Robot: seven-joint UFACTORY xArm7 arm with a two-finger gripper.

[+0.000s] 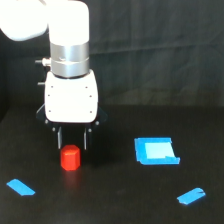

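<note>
A small red object (70,159) stands on the dark table, left of centre in the camera view. Directly over it is my gripper (72,146), pointing down with its fingers apart. One finger is close to the object's upper left edge, while a small dark gap shows between the object and the right finger (85,139). Whether either finger touches it, I cannot tell. Off to the right lies a white square bordered in blue (141,151).
Strips of blue tape lie on the table at the front left (20,187) and front right (191,196). Bare table (115,190) lies between them. A dark curtain (160,50) hangs behind.
</note>
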